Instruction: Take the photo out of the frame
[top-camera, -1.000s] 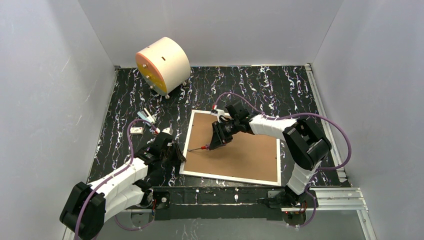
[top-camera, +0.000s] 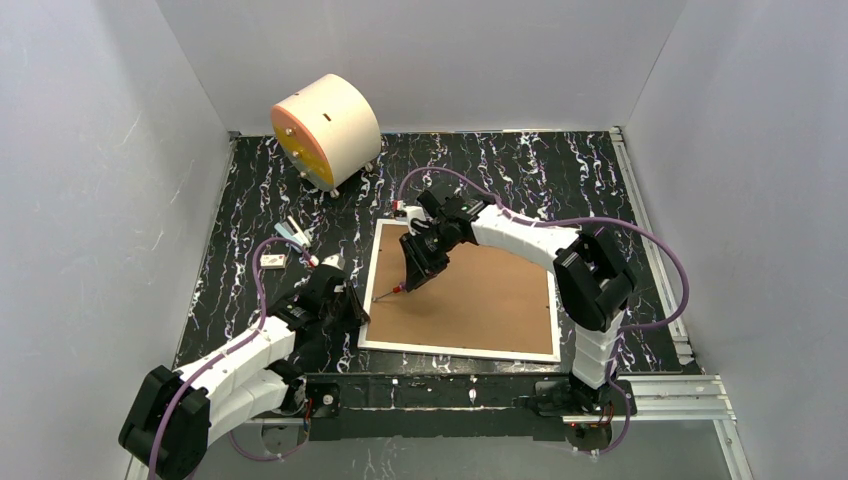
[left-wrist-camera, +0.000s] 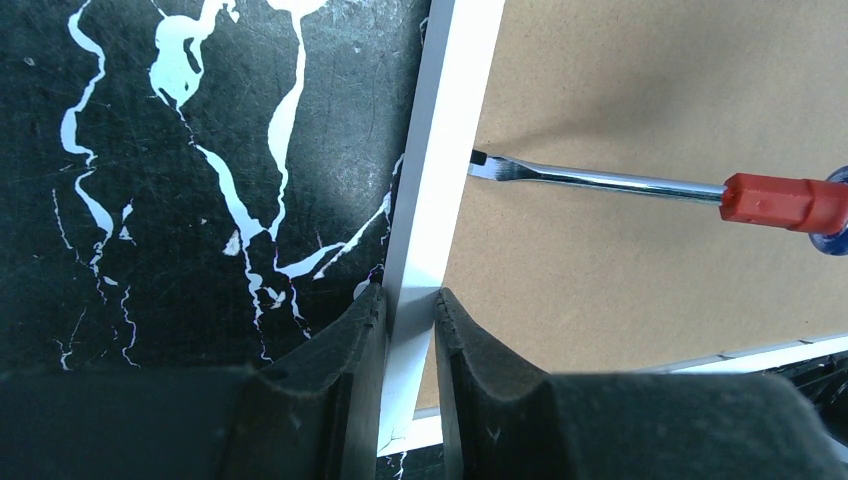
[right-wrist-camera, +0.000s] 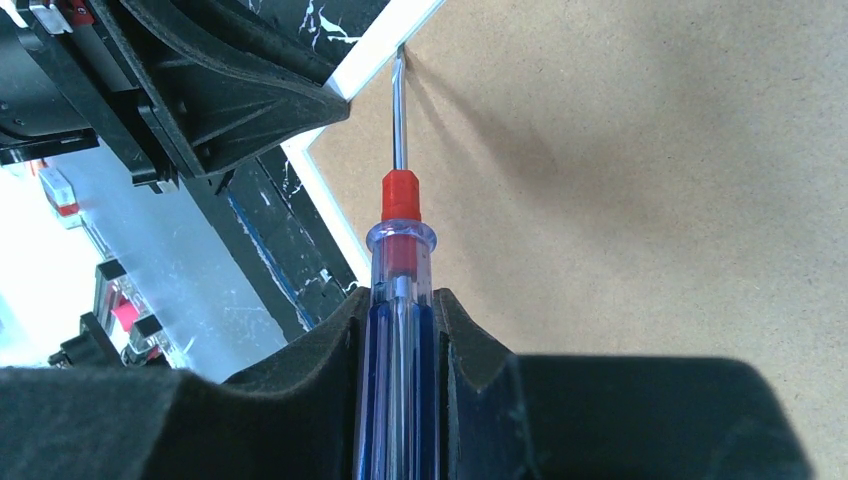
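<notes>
A white picture frame (top-camera: 460, 353) lies back side up, its brown backing board (top-camera: 480, 300) facing me. My left gripper is shut on the frame's left side bar near the front corner. In my right gripper is a screwdriver (right-wrist-camera: 402, 200) with a clear blue and red handle. Its flat tip meets a small dark tab (left-wrist-camera: 478, 157) at the inner edge of that bar, above the left fingers in the left wrist view. The photo is out of sight beneath the board.
A cream drum-shaped object (top-camera: 335, 125) with a yellow face stands at the back left. Left of the frame lie a small pale box (top-camera: 272, 261) and some light blue and white items (top-camera: 293, 233). Dark marbled table is clear at the back right.
The right arm has moved left, its gripper coming closer to the frame's left bar and the screwdriver handle rising more steeply. The frame has slid very slightly left. My left gripper stays on the bar.
</notes>
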